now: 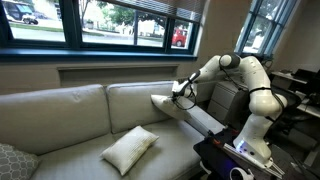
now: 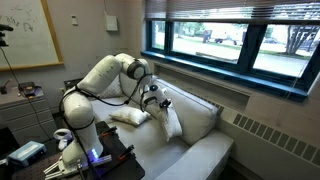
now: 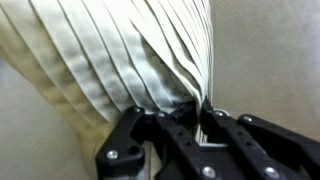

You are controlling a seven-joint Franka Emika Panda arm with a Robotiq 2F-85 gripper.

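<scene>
A cream ribbed pillow (image 3: pixel 100 50) fills much of the wrist view, with its edge pinched in my gripper. The fingers are shut on that edge, and the fingertips are partly lost in the folds. In exterior view 1 the same pillow (image 1: pixel 168 107) stands tilted near the sofa's far right end, below my gripper (image 1: pixel 180 97). Exterior view 2 shows the pillow (image 2: pixel 172 123) hanging steeply by its upper part. Whether its lower edge still touches the seat, I cannot tell.
Another white pillow (image 1: pixel 129 150) lies flat on the seat, and a patterned grey one (image 1: pixel 15 162) is at the far left. The pale sofa's backrest (image 1: pixel 60 115) runs under the windows. Cabinets (image 1: pixel 228 101) stand behind the arm. Much of the left seat is bare.
</scene>
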